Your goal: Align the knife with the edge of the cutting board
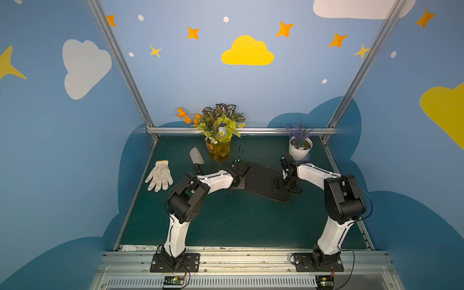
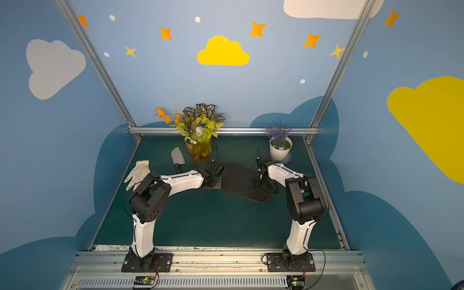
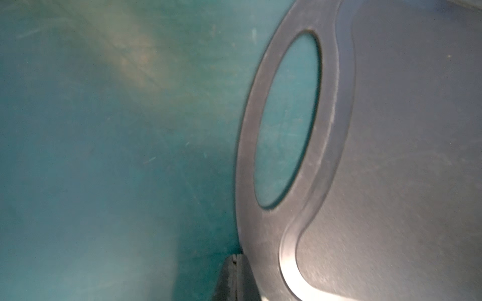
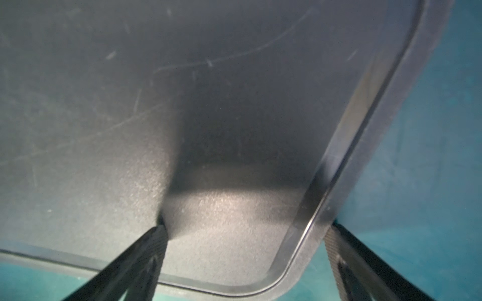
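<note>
A dark cutting board (image 1: 264, 179) lies flat and slanted at mid-table. Its handle (image 3: 246, 150), with an oval slot, lies just right of the middle of the left wrist view. My left gripper is shut with nothing between its fingers; its tips stand just outside the handle's outer rim. In the right wrist view my right gripper is open over the board's corner, one finger (image 4: 143, 255) above the board face and the other (image 4: 351, 255) just beyond the rim. The knife (image 1: 196, 155) lies left of the board, grey blade toward the back, black handle partly hidden behind my left arm.
A white glove (image 1: 160, 176) rests at the left. A vase of flowers (image 1: 218, 147) stands just right of the knife's blade, and a white pot of lavender (image 1: 298, 148) at the back right. The front of the green table (image 1: 251, 224) is clear.
</note>
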